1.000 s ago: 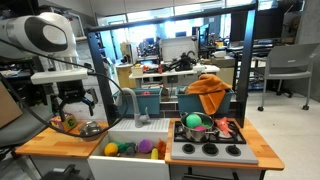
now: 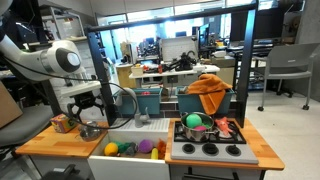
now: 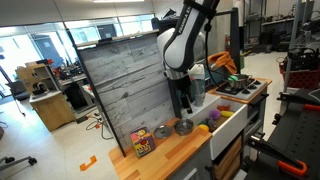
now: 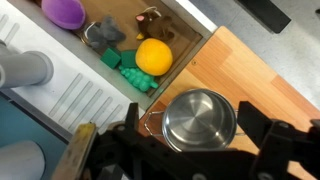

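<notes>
A steel pot (image 4: 198, 112) with wire side handles stands on the wooden counter, its inside empty in the wrist view. Over it hangs my gripper, open, with the fingers spread to either side of the pot and nothing held. From the front, the gripper (image 2: 87, 106) appears above the pot (image 2: 91, 131) on the left counter. The second exterior view also has the gripper (image 3: 186, 108) over the pot (image 3: 184, 128), apart from it.
Beside the pot, the sink holds a yellow ball (image 4: 154, 57), green toy (image 4: 139, 80) and purple item (image 4: 64, 12). A box (image 3: 142, 143) and another metal dish (image 3: 163, 131) share the left counter. The stove (image 2: 207, 151) carries a pot with a green item.
Across the last second the arm has swung away from the front camera, and the gripper has shifted rightward to above the pot. The counter objects look unmoved.
</notes>
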